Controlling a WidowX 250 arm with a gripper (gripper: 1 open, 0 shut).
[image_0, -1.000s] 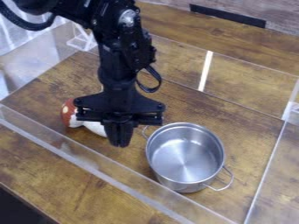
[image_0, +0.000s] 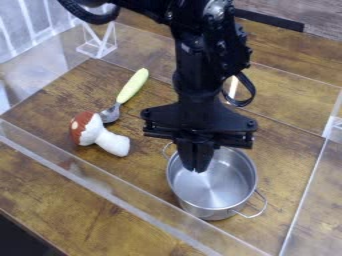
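Note:
My black gripper (image_0: 201, 150) hangs over the far rim of a steel pot (image_0: 211, 190) with two wire handles, at the lower right; its fingertips look close together and shut, with nothing seen between them. Left of it a white toy mushroom with a red-and-white cap (image_0: 87, 128) lies on its side on the wooden table. Behind the mushroom lies a spoon with a pale yellow handle (image_0: 132, 86), its metal end toward the mushroom.
Clear plastic walls border the wooden work area (image_0: 287, 90) at front and right. The right rear of the table is largely clear. A white rack stands at the upper left.
My gripper has moved rightward, from over the area by the mushroom to above the pot. The yellow-handled spoon is now uncovered. The mushroom and pot look unmoved.

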